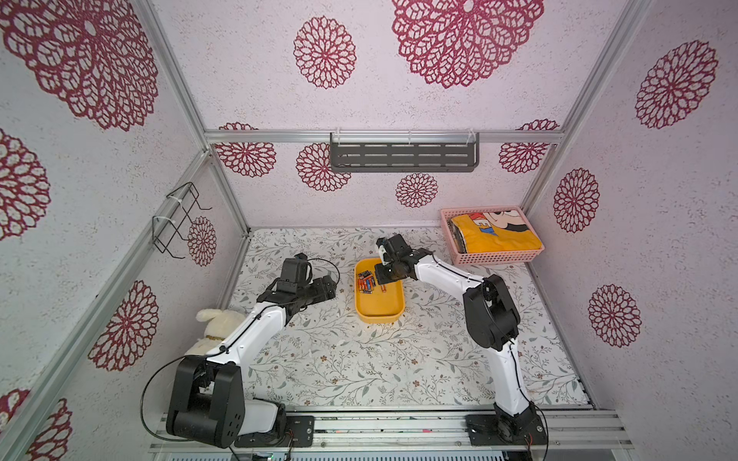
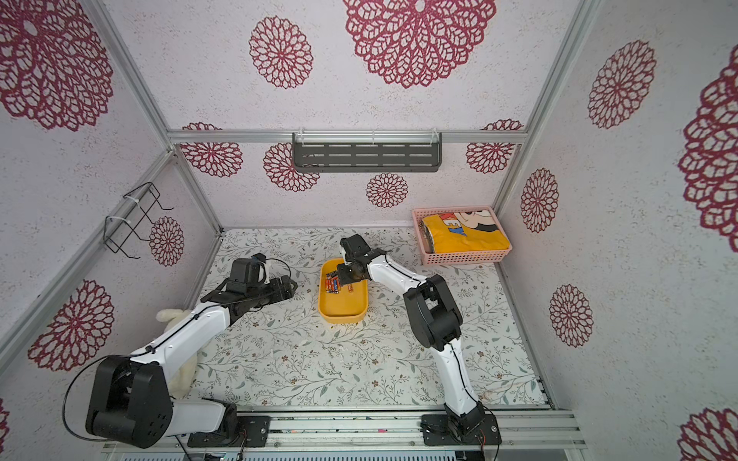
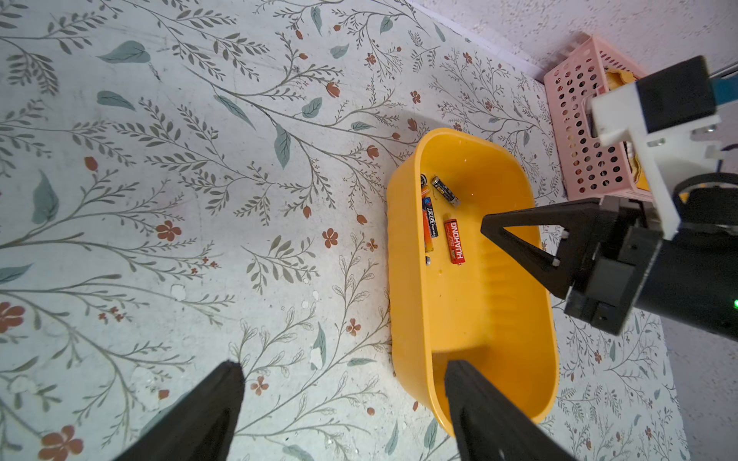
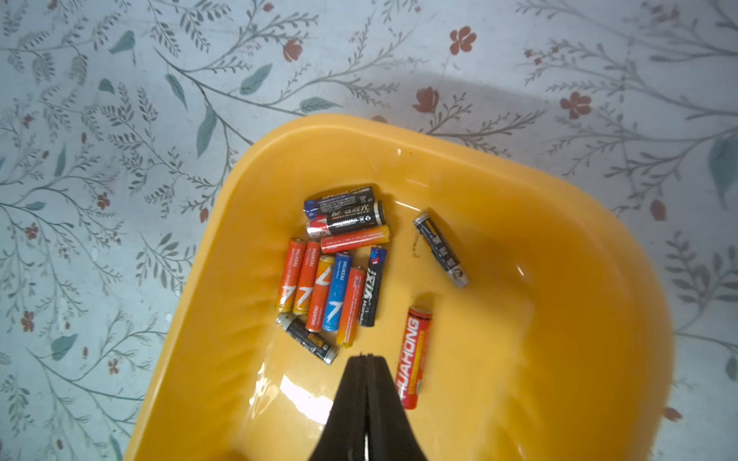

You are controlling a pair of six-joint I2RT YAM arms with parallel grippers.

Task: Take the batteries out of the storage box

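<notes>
A yellow storage box (image 1: 380, 311) stands mid-table. Inside it, a cluster of several red, blue, orange and black batteries (image 4: 336, 290) lies toward one side of its floor. A red HUAHONG battery (image 4: 413, 357) and a small black battery (image 4: 440, 249) lie apart from the cluster. Over the box my right gripper is shut, nothing showing between its fingers, its tips appearing close to the red battery in its own view. Left of the box, above bare cloth, my left gripper is open and empty.
A pink basket (image 1: 499, 259) holding a yellow cloth (image 1: 492, 234) stands at the back right. A white plush toy (image 1: 221, 322) sits beyond the left arm. The patterned table (image 1: 369, 361) is clear in front of the box.
</notes>
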